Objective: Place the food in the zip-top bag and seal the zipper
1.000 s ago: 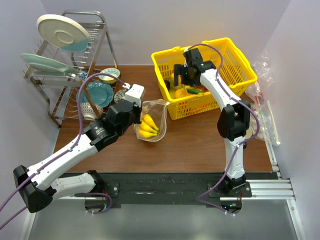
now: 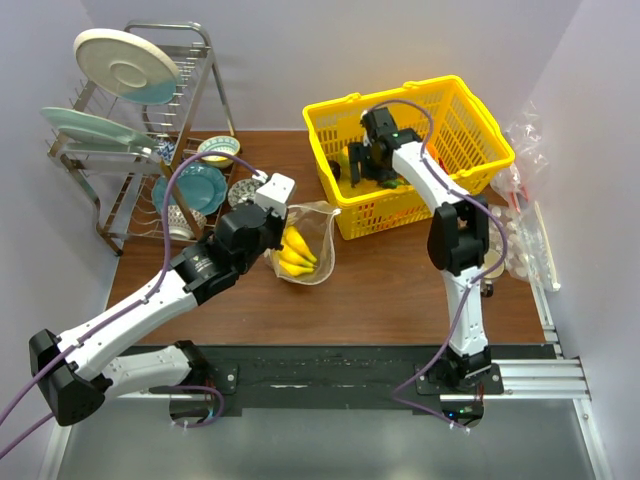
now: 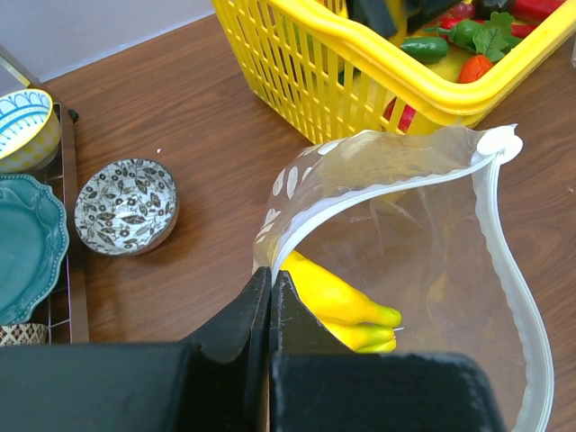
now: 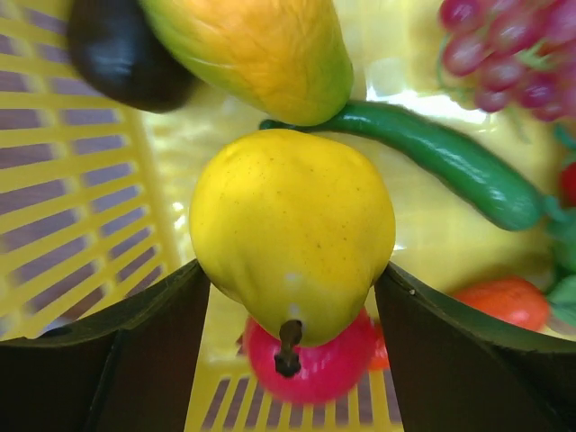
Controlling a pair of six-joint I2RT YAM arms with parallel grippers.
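Observation:
The clear zip-top bag (image 3: 432, 234) stands open on the table, with a bunch of yellow bananas (image 2: 297, 252) inside. My left gripper is shut on the bag's rim at its left side. Over in the yellow basket (image 2: 390, 215), my right gripper has a round yellow fruit (image 4: 292, 225) with a short dark stem between its fingers. Both fingertips touch its sides. This fruit looks sharp in the right wrist view, while the basket floor behind it is blurred.
Inside the basket lie a mango (image 4: 261, 54), a green cucumber (image 4: 432, 157), grapes (image 4: 513, 54) and other produce. A dish rack (image 2: 165, 110) stands at the left, a patterned bowl (image 3: 128, 207) near the bag. The table front is clear.
The right gripper went further down into the basket with the yellow fruit between its fingers. The left arm and bag have barely shifted.

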